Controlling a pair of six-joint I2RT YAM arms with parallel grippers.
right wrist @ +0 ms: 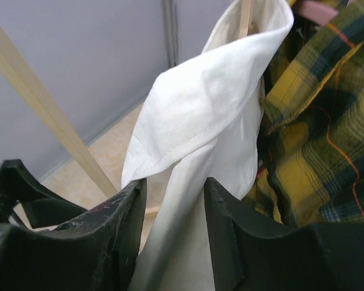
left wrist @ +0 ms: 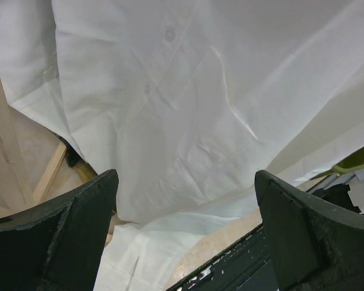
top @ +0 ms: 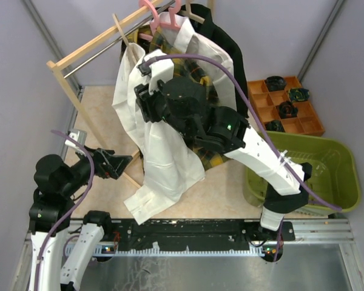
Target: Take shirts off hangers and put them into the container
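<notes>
The white shirt [top: 164, 160] hangs from the rack, its lower end draped onto the table. A light wooden hanger [top: 122, 33] shows at its top, and a hanger end [right wrist: 246, 17] pokes into the collar or shoulder cloth in the right wrist view. My right gripper has its fingers apart, with a fold of the white shirt [right wrist: 188, 173] running between them. Low on the left, my left gripper [top: 122, 163] stands open beside the shirt. In the left wrist view, white cloth fills the space beyond its fingers [left wrist: 88, 206], with nothing visibly gripped.
The wooden rack [top: 97, 41] carries pink hangers [top: 170, 15], a plaid garment [right wrist: 321, 139] and a dark one [top: 230, 54] right of the shirt. A green bin [top: 346, 176] and an orange compartment tray [top: 312, 126] stand on the right.
</notes>
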